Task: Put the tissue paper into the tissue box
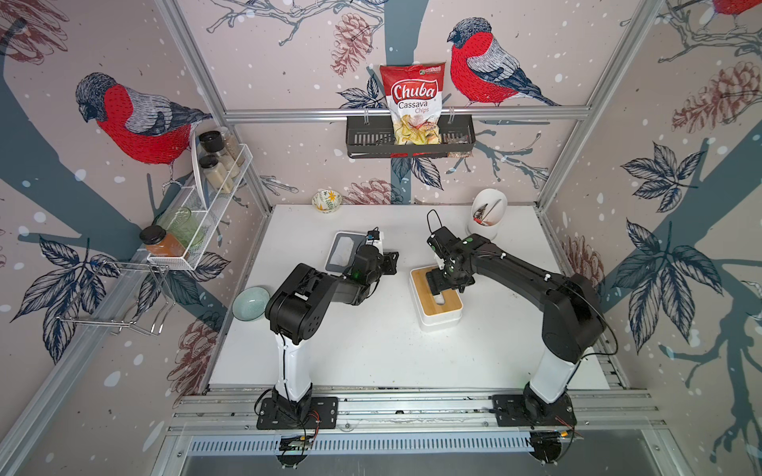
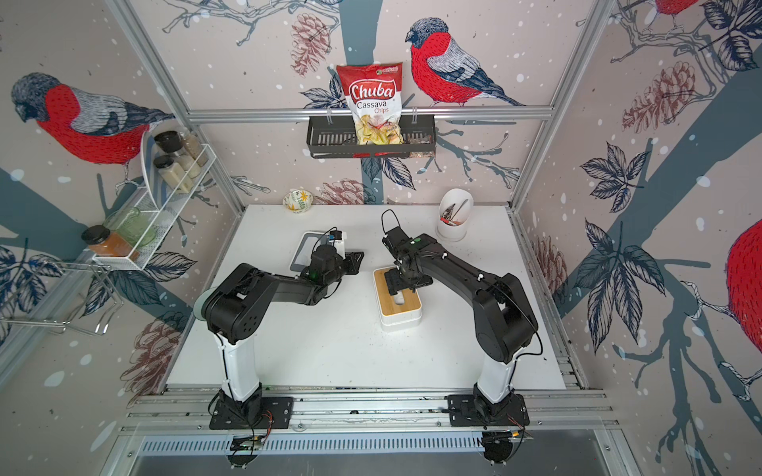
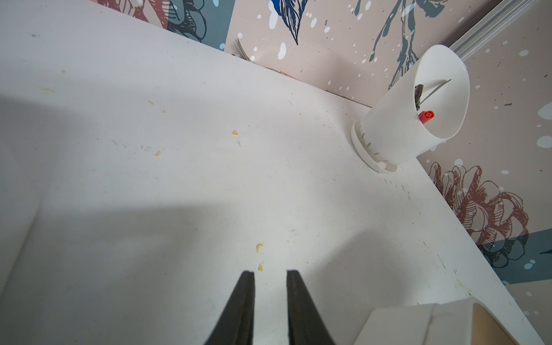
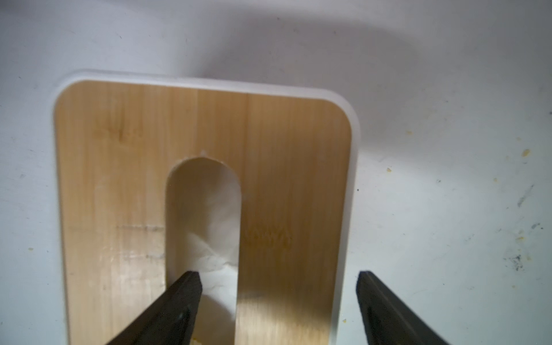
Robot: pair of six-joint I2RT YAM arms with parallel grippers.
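The tissue box (image 1: 436, 321) is white with a bamboo lid (image 4: 293, 218) that has a long rounded slot. Through that slot some creased white material (image 4: 212, 230) shows; I cannot tell if it is the tissue paper. Above the lid my right gripper stands open, one finger over the slot and the other beyond the box's right edge. My left gripper hangs over the table left of the box, its fingertips a small gap apart with nothing between them. Close behind it is a small white shape (image 2: 339, 247), too small to make out.
A grey tray (image 1: 337, 252) lies by the left gripper. The white utensil holder (image 3: 391, 126) stands at the back right, a patterned bowl (image 1: 326, 200) at the back left. A green bowl (image 1: 251, 304) sits near the left edge. The front of the table is clear.
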